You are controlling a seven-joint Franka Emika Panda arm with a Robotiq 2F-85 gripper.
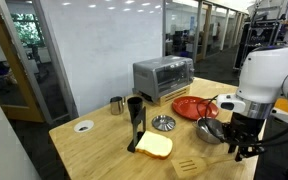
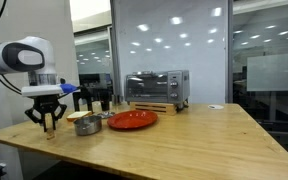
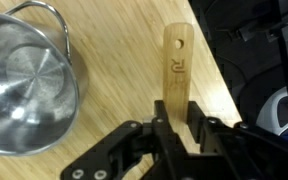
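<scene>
A wooden spatula (image 1: 189, 166) is gripped by its handle, its flat blade pointing left near the front of the table in exterior view 1. My gripper is shut on the handle (image 3: 177, 62), whose holed end sticks out beyond the fingers in the wrist view. In exterior view 2 the gripper (image 2: 48, 117) is at the table's left end, with part of the spatula (image 2: 51, 133) below it. Whether the blade touches the table is hard to tell. A metal pot (image 3: 26, 88) stands beside the gripper, apart from the spatula.
Behind the pot lies a red plate (image 1: 193, 108), and a toaster oven (image 1: 164, 77) stands at the back. Bread (image 1: 154, 145), a dark tall holder (image 1: 136, 120), a metal lid (image 1: 163, 123) and a white disc (image 1: 83, 126) occupy the table. Its front left is clear.
</scene>
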